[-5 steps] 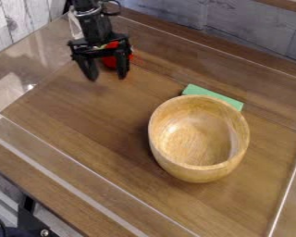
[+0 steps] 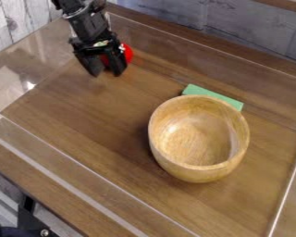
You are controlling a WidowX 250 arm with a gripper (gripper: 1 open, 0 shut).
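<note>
My black gripper (image 2: 99, 57) reaches down from the top left to a red object (image 2: 123, 54) on the wooden table, partly hidden behind its fingers. Whether the fingers are closed on it is unclear. A large wooden bowl (image 2: 198, 139) stands on the right half of the table. A mint-green flat object (image 2: 215, 97) lies just behind the bowl, partly covered by it.
The wooden table (image 2: 101, 130) is clear in the middle and front left. A panelled wall (image 2: 225, 32) runs along the back. The table's front edge crosses the lower left.
My gripper has shifted slightly and turned, with more of the red object now showing at its right. The bowl and green object are unmoved.
</note>
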